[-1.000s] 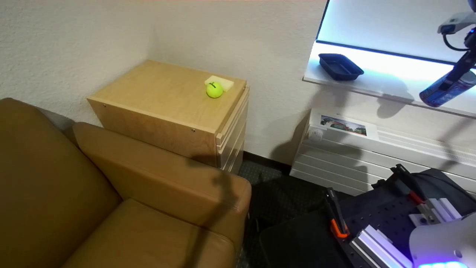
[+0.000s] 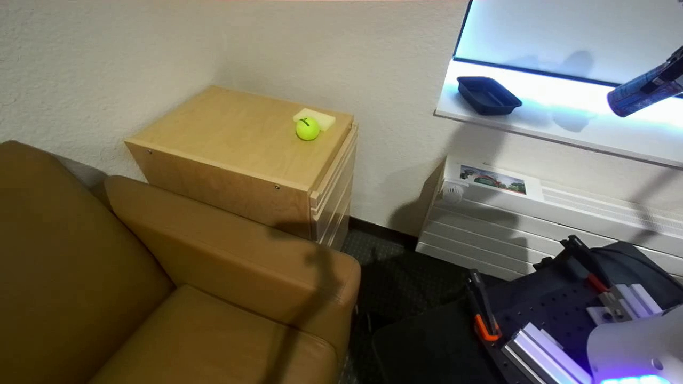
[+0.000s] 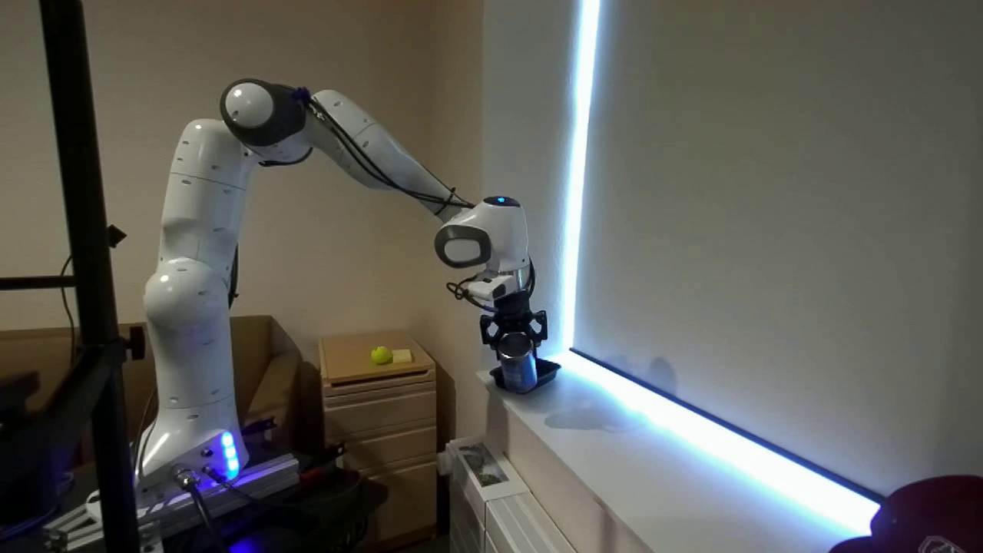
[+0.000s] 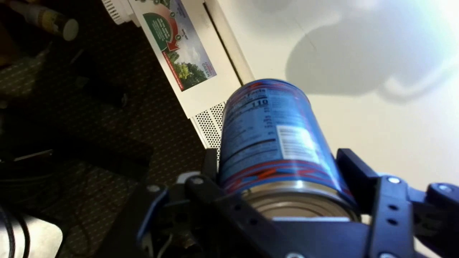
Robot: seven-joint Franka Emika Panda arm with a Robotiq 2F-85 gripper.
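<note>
A blue can (image 4: 275, 133) with red trim and a nutrition label is clasped between the black fingers of my gripper, seen close up in the wrist view. In exterior view 2 the gripper (image 3: 514, 333) points down over the window sill, and the can (image 3: 518, 369) hides part of a dark tray behind it. Exterior view 1 shows the can (image 2: 643, 89) tilted at the right edge, apart from the dark blue tray (image 2: 487, 96), whose inside looks empty.
The white sill (image 3: 627, 452) is largely bare. Below it is a radiator (image 2: 486, 217) with a picture on top. A wooden cabinet (image 2: 237, 134) bears a tennis ball (image 2: 308, 128) and a pale yellow block (image 2: 325, 119). A dark red object (image 3: 931, 516) occupies the near right corner.
In exterior view 1 the gripper and can have moved up the picture, over the sill, with much of the gripper now outside the frame. Tray and ball have stayed put.
</note>
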